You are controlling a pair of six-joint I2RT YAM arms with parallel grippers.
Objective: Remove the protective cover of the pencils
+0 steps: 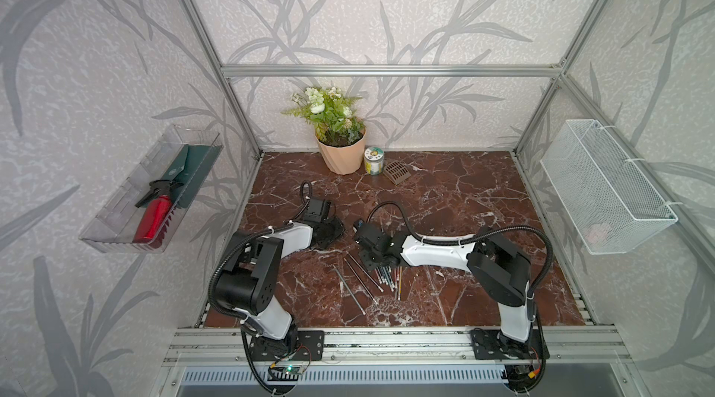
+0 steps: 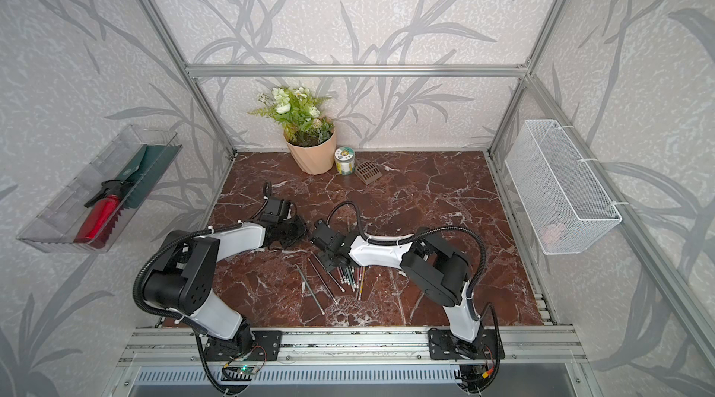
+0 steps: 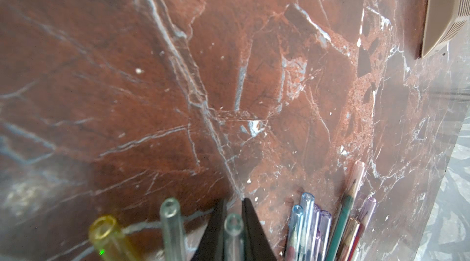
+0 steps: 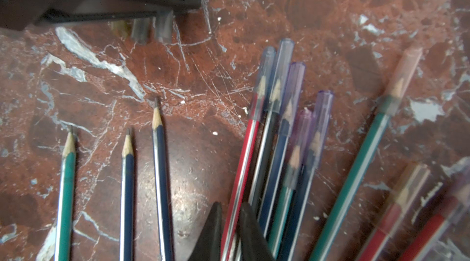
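Capped pencils with clear coloured covers lie grouped under my right gripper, whose fingertips are slightly apart over a red pencil [image 4: 246,146]. Three uncapped pencils [image 4: 157,163] lie to their left. In the left wrist view my left gripper has a clear cover [image 3: 234,229] between its part-open fingers; whether it grips it cannot be told. Two loose covers, one yellow [image 3: 110,236] and one clear [image 3: 172,221], lie beside it.
A plant pot [image 1: 340,155], a tin [image 1: 374,164] and a grated block [image 1: 397,172] stand at the back. A mesh basket [image 1: 603,188] hangs right, a clear bin [image 1: 111,237] left. The back right tabletop is clear.
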